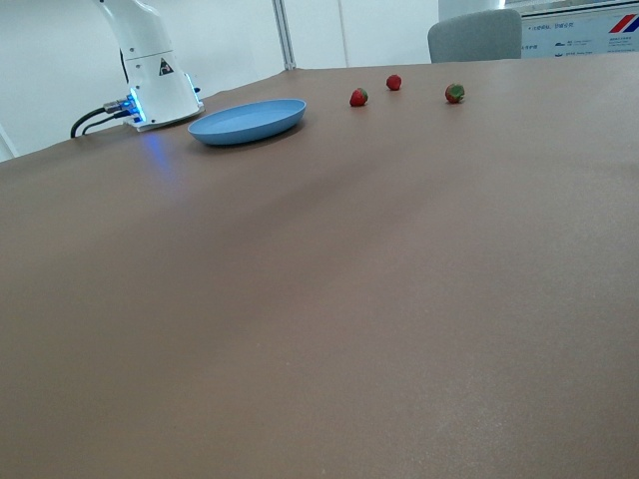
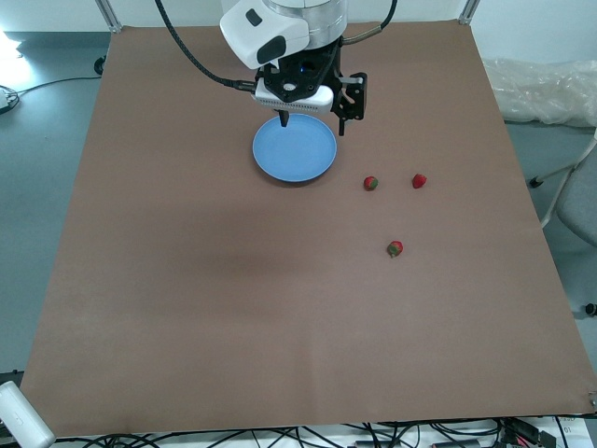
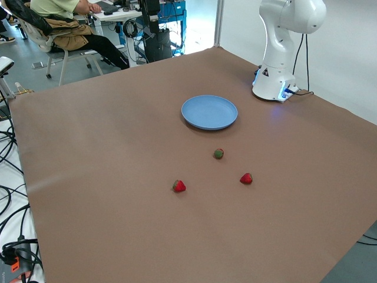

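A blue plate lies empty on the brown table; it also shows in the top view and the right view. Three strawberries lie apart to the right of it in the left view: one nearest the plate, one farther right and one lower. My gripper hangs over the far part of the plate in the left view, its two dark fingers apart with nothing seen between them. The top view does not show the gripper, and the right view shows only a dark part of it at the top edge.
Most of the tabletop around the plate and strawberries is clear. The white arm base stands at the table's edge behind the plate, with cables. Cables run along the near edge in the left view, and a chair stands beyond the right edge.
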